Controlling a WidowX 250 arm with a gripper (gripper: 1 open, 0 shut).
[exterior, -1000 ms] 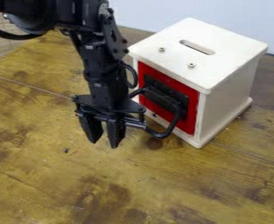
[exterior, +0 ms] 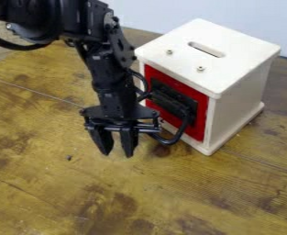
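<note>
My black gripper [exterior: 115,143] points down over the wooden table, left of a white box [exterior: 226,64] with a red front panel [exterior: 197,128]. Its two fingers stand apart with nothing visible between them. The box's red face carries a black fitting [exterior: 172,99], partly hidden by my arm and its cables. The box's top has a slot and two small studs.
The wooden tabletop [exterior: 72,193] is clear in front and to the left. A white wall stands behind the box. A tiled strip shows at the upper left.
My gripper has shifted slightly right and down over the last second. The box has not moved.
</note>
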